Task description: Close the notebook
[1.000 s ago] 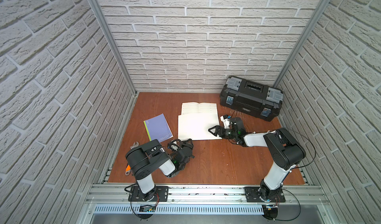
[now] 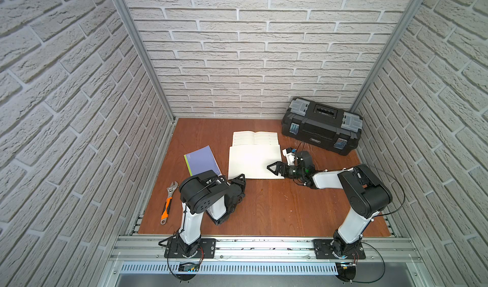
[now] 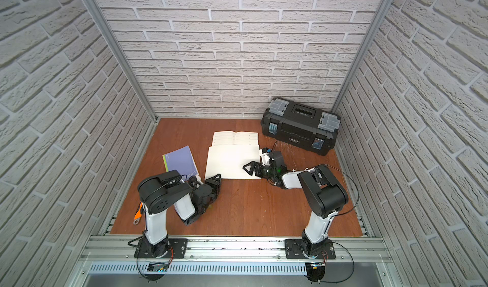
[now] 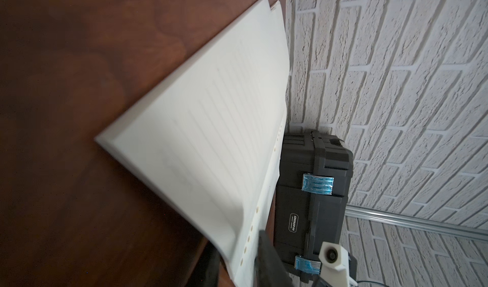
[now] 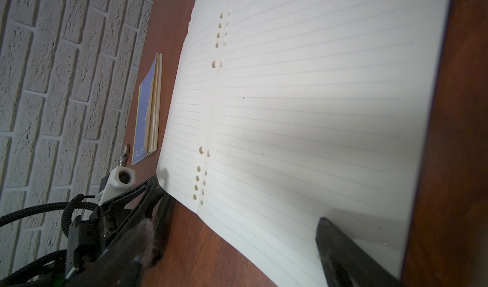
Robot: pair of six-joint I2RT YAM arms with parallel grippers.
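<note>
The notebook (image 2: 252, 157) lies open mid-table, lined white pages (image 5: 310, 109) with punched holes along the fold. My left gripper is at its near left corner, fingers around or beside the page edge; whether they hold it is unclear. My right gripper rests over the notebook's right part, fingers apart, one fingertip on or just above the page. A second open lined booklet (image 2: 254, 137) shows behind the white pages in the top views.
A purple notebook (image 2: 201, 161) lies left, with an orange-handled wrench (image 2: 167, 205) beside it. A black toolbox (image 2: 321, 122) stands at back right. Bare table is at the front between the arms.
My left arm has shifted and turned by the notebook's near left corner, and the white pages have moved slightly right. My right arm is nearly still.
</note>
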